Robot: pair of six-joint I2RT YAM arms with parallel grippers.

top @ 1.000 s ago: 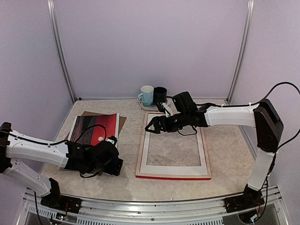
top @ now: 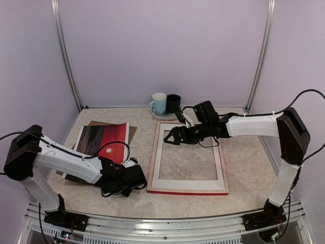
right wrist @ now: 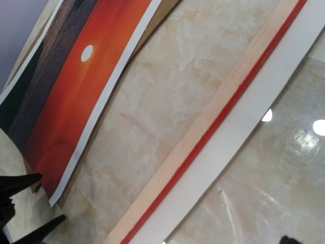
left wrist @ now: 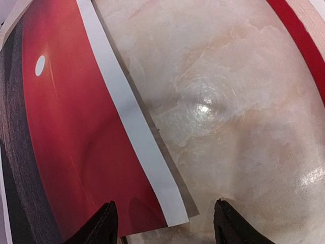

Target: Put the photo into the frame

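Observation:
The photo [top: 109, 140], red and dark with a white border and pale dot, lies at the left on a brown board [top: 133, 131]. In the left wrist view its white-edged corner [left wrist: 172, 203] is between and just beside the tips of my left gripper, which is open around that corner. The empty frame [top: 188, 187], pale wood with red edge and white inner border, lies at the right. My right gripper [top: 175, 134] stands open over the frame's upper left; in the right wrist view my left gripper's dark fingertips [right wrist: 35, 179] show at lower left.
A light blue mug [top: 159, 102] and a dark mug [top: 173, 102] stand on a dish at the back. Bare table shows between photo and frame and right of the frame.
My left arm has moved rightward and slightly toward the front, to the photo's near right corner. My right gripper has shifted slightly right.

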